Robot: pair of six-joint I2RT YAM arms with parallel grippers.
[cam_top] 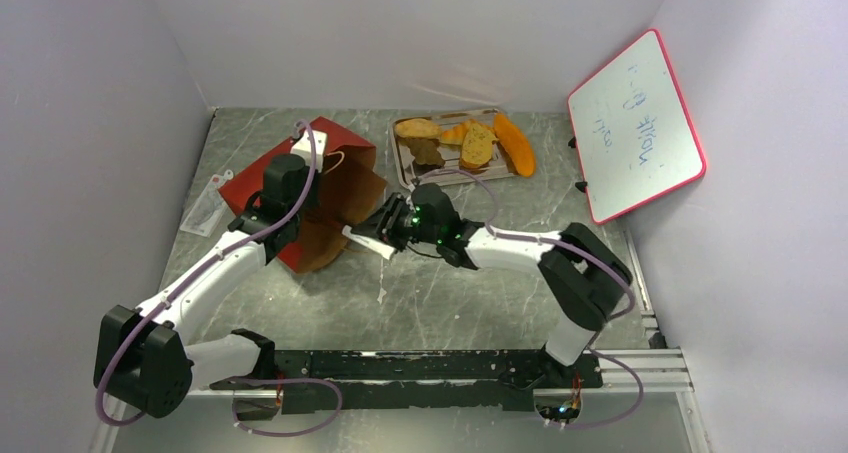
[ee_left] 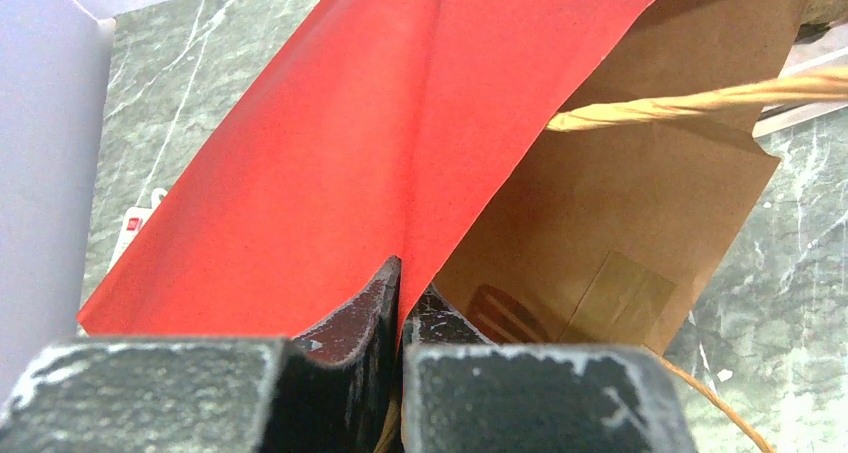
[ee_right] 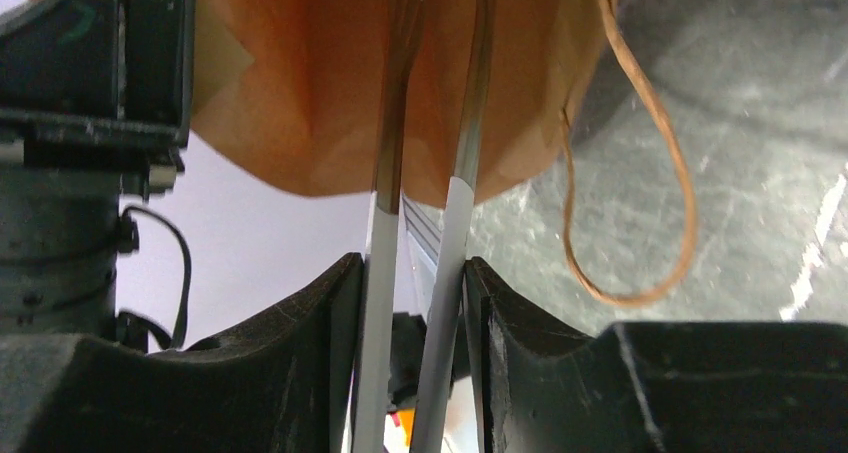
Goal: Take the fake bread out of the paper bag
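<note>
The red paper bag [cam_top: 248,177] lies open toward the right, its brown inside [ee_left: 610,183] and twisted handle [ee_left: 690,103] showing. My left gripper is shut on the bag's red edge. My right gripper holds long tongs [ee_right: 454,233] with pale handles, their tips reaching into the bag's brown opening, mostly hidden in the top view. No bread can be made out inside the bag.
A tray [cam_top: 405,173] with several bread pieces stands at the back centre. A whiteboard [cam_top: 640,123] stands at the right. The front middle of the table [cam_top: 440,313] is clear. A small clear item [cam_top: 205,213] lies left of the bag.
</note>
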